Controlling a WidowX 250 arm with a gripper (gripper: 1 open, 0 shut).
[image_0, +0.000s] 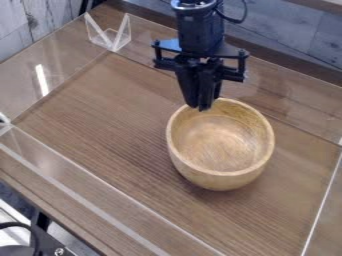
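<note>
A light wooden bowl (219, 148) sits on the wooden table (94, 130), right of centre. The dark robot gripper (201, 94) points down at the bowl's back rim from above. Its finger region is small and dark, so I cannot tell whether it is open or shut or holds anything. The bowl looks empty where it shows.
A clear, V-shaped plastic object (110, 30) stands at the back left near the table's edge. Another pale item (4, 128) is cut off at the left edge. The table's left and front areas are mostly clear.
</note>
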